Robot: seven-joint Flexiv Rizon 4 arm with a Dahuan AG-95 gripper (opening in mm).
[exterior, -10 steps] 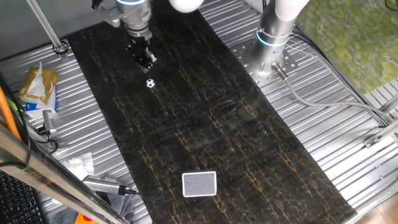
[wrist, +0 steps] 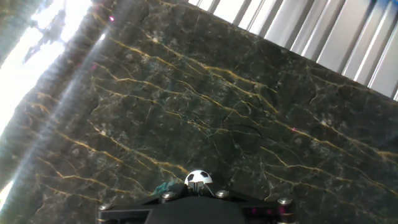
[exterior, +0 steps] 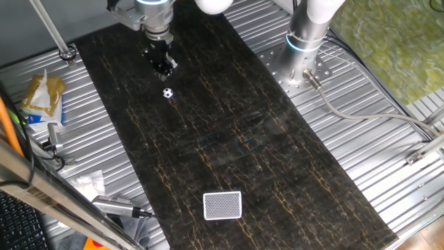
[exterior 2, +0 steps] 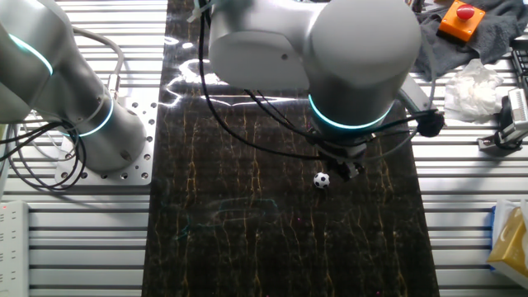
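Note:
A small black-and-white soccer ball (exterior: 168, 92) rests on the dark marbled table top, and exterior view 2 shows the same ball (exterior 2: 321, 180) beside my gripper. My gripper (exterior: 165, 73) points down just behind the ball in exterior view 1, with a small gap in the picture between them. In the wrist view the ball (wrist: 198, 177) peeks out past the tips of my gripper, which hide its lower part. Those tips sit close together, and nothing shows between them. A white mesh-bottomed basket (exterior: 223, 205) lies toward the table's near end.
The dark table top (exterior: 208, 132) is clear between ball and basket. At the left stand a tissue pack (exterior: 43, 96) and a metal frame post (exterior: 66, 201). The arm's base (exterior: 297, 66) is bolted at the right, with a cable (exterior: 361, 116) running from it.
The gripper has shifted very slightly in exterior view 1, staying close behind the ball. Ball and basket have not moved.

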